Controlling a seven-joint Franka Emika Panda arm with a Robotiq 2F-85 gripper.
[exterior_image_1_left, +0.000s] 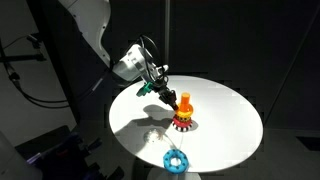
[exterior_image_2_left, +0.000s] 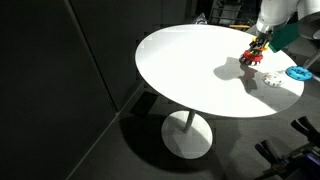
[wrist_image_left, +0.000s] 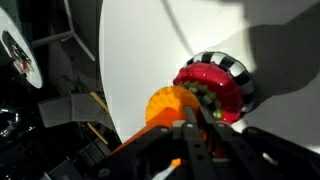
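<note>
A stacking toy stands on the white table. Its red ring (exterior_image_1_left: 182, 125) is at the bottom, a yellow-orange ring (exterior_image_1_left: 185, 111) sits above that, and an orange post (exterior_image_1_left: 185, 99) sticks up at the top. From the left, my gripper (exterior_image_1_left: 174, 105) reaches the upper part of the stack and appears shut on the yellow-orange ring, though dark fingers hide the exact contact. In the wrist view the yellow-orange ring (wrist_image_left: 168, 100) lies close to the fingers, with the red ring (wrist_image_left: 220, 88) and its black-and-white checkered edge beyond. The second exterior view shows the stack (exterior_image_2_left: 253, 52) partly behind the gripper.
A blue ring (exterior_image_1_left: 175, 161) lies flat near the table's front edge. Beside the stack, a small pale, hard-to-identify piece (exterior_image_2_left: 273, 79) rests on the table (exterior_image_1_left: 225, 110). Broad areas of the tabletop are bare, especially right of the stack.
</note>
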